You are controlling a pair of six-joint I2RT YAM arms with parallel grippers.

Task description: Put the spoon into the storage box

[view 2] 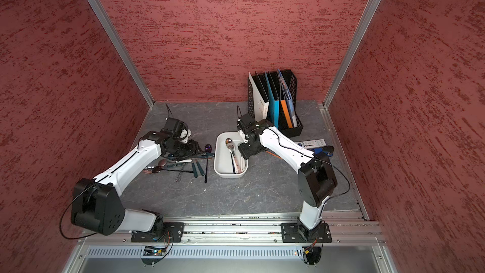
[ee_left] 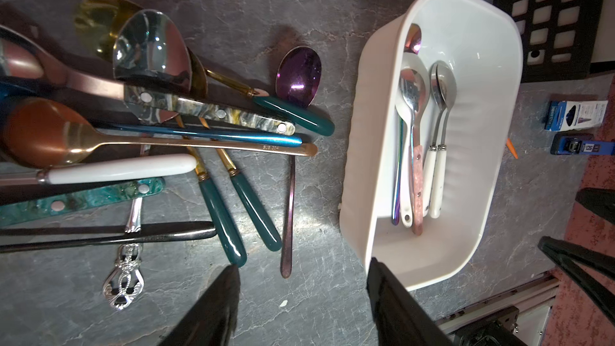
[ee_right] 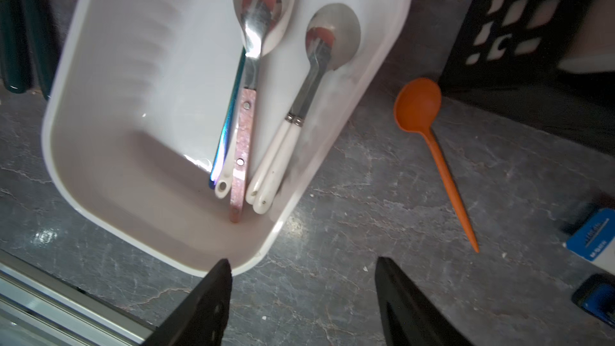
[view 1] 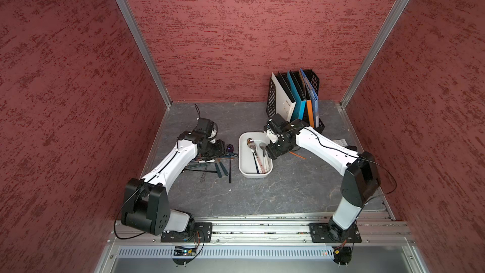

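The white storage box [ee_left: 358, 153] stands mid-table. Inside it lie several spoons, among them a pink-handled spoon [ee_right: 244, 134] and a white-handled spoon [ee_right: 282, 160]. To its left is a pile of loose cutlery, with a purple spoon [ee_left: 298, 77] and a green-handled spoon [ee_left: 256, 211] at its edge. My left gripper hovers over the pile, fingers apart, holding nothing. My right gripper is open and empty, beside the box's right rim. On the bare table right of the box rests an orange spoon [ee_right: 442, 166].
A black rack of folders [view 1: 293, 98] rises behind the box on the right. Small blue and white packets [ee_left: 576, 115] lie further right. The front of the table is clear.
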